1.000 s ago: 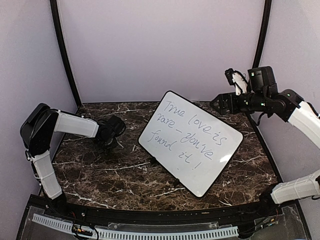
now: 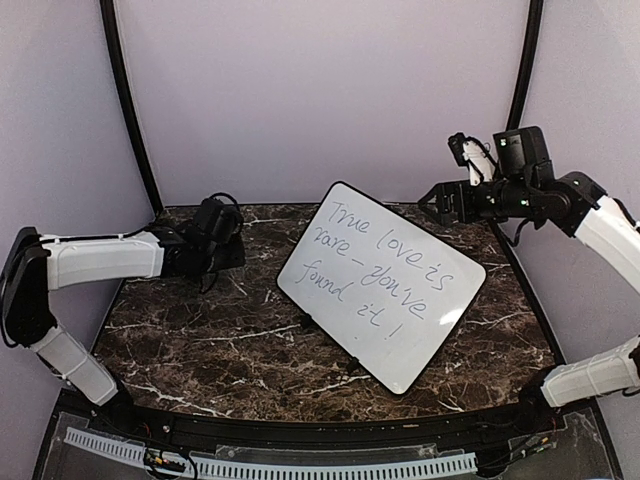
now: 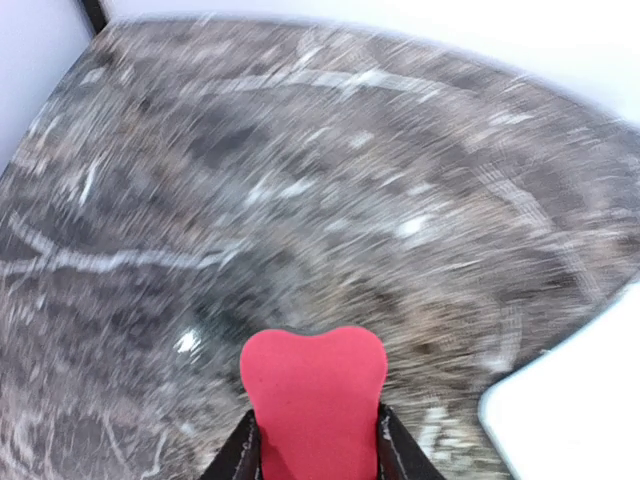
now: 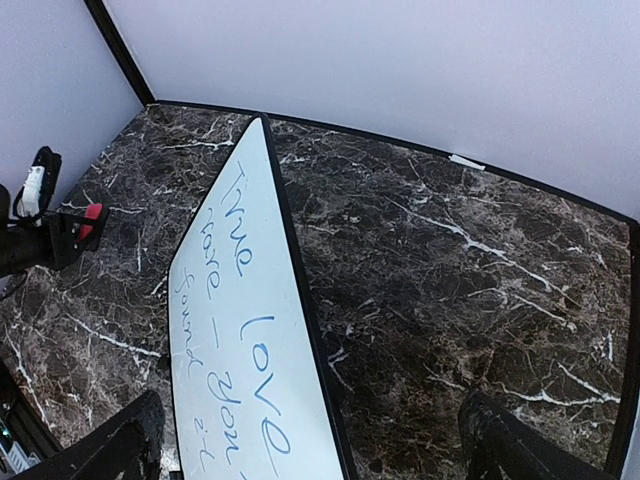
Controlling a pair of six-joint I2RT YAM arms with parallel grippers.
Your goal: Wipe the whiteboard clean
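The whiteboard [image 2: 395,285] lies slanted on the table, covered in dark handwriting reading "True love is rare – you've found it!". The same writing, partly cut off, shows on the whiteboard [image 4: 228,310] in the right wrist view. My left gripper is shut on a red eraser [image 3: 315,385], held above the table left of the board; a white corner of the board shows at lower right in the left wrist view. From the right wrist, the eraser [image 4: 93,211] is a small red patch at the left gripper's tip. My right gripper stands open and empty, above the board's upper right side.
Dark marbled tabletop [image 2: 210,350] is bare left of the board and also to its right. Small dark clips [image 2: 352,366] sit at the board's lower left edge. Pale walls [image 2: 320,100] enclose the back and sides.
My left arm has risen and its gripper has moved up and slightly left in the top view. The right arm has shifted only slightly upward; the board and its writing are unchanged.
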